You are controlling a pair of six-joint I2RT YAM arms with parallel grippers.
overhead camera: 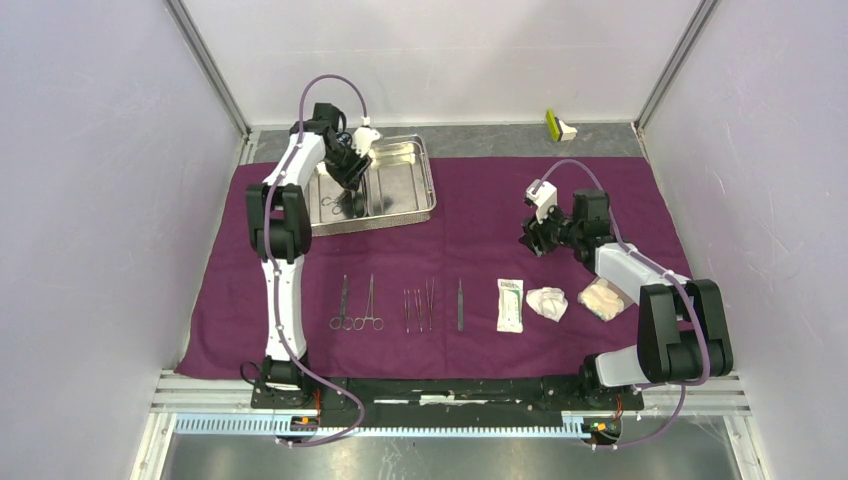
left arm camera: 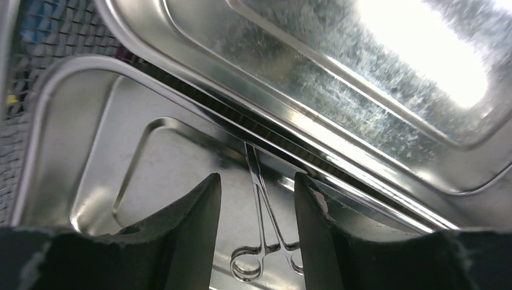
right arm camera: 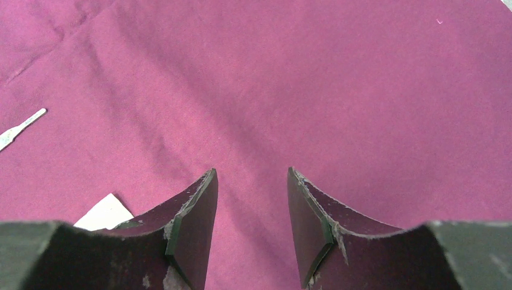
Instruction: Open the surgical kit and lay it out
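In the left wrist view my left gripper is open over a steel tray (left arm camera: 151, 96), its fingers either side of scissor-like ringed forceps (left arm camera: 259, 229) lying in it, tips near a divider or second tray's edge. From above, that gripper (overhead camera: 350, 175) is at the kit tray (overhead camera: 400, 190). On the purple cloth lie scissors (overhead camera: 344, 310), a clamp (overhead camera: 370, 305), several slim instruments (overhead camera: 419, 310), a scalpel handle (overhead camera: 460, 305), a packet (overhead camera: 513, 305) and white gauze (overhead camera: 546, 302). My right gripper (overhead camera: 535, 240) is over bare cloth, fingers apart with nothing between.
A wrapped pad (overhead camera: 600, 298) lies at the right, partly beside my right arm. A yellow-green object (overhead camera: 553, 124) sits on the back ledge. The cloth's centre, right of the tray, is clear.
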